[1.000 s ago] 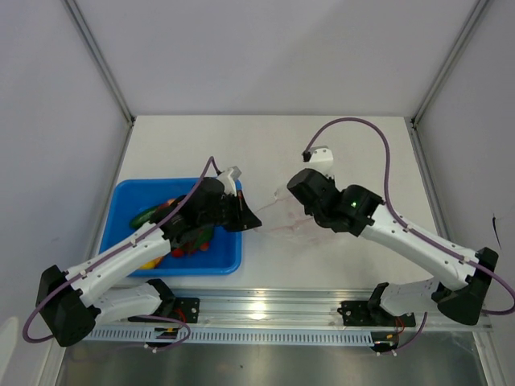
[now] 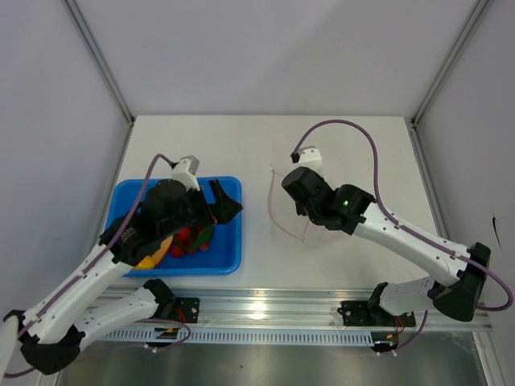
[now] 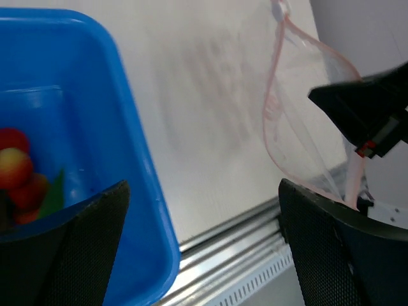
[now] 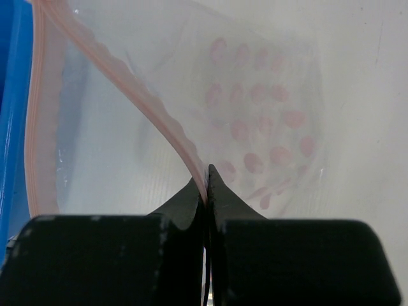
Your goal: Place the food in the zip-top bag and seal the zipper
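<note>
A clear zip top bag with a pinkish rim [image 2: 272,203] stands with its mouth gaping toward the left. My right gripper is shut on that rim, whose pink strip [image 4: 143,95] runs down between its fingertips. Over the right side of the blue tray my left gripper [image 2: 224,203] hangs open and empty, its fingers [image 3: 83,255] wide apart and clear of the bag. Inside the blue tray [image 2: 240,233] lie the foods: red round pieces [image 3: 16,169], a green piece [image 3: 54,194] and a yellow one [image 2: 146,263]. The left arm hides part of them.
Bare white table [image 2: 217,145] stretches behind the tray and the bag. A metal rail [image 2: 257,297] runs along the front edge, and grey walls close in both sides.
The left gripper has let go of the bag's rim, opened, and drawn back left over the tray. The bag's mouth has sprung into a wider loop. The right arm has shifted slightly left.
</note>
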